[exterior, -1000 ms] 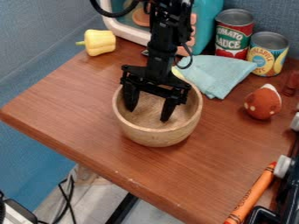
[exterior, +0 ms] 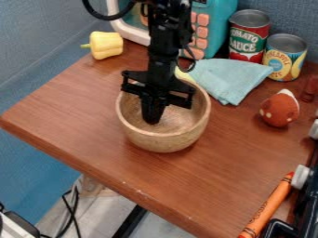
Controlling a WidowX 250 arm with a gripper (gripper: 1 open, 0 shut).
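My black gripper reaches down into a wooden bowl near the middle of the table, its lower end inside the bowl. The fingers appear closer together than before, but whether anything is between them is hidden. A pale yellow object shows just behind the arm at the bowl's back.
A light blue cloth, red can, yellow-labelled can and football-like toy are at the back right. A yellow toy lies back left; an orange crayon lies front right. The table's left area is otherwise clear.
The gripper's fingers have drawn together inside the bowl, and the gripper has turned or shifted slightly. The other objects look unchanged.
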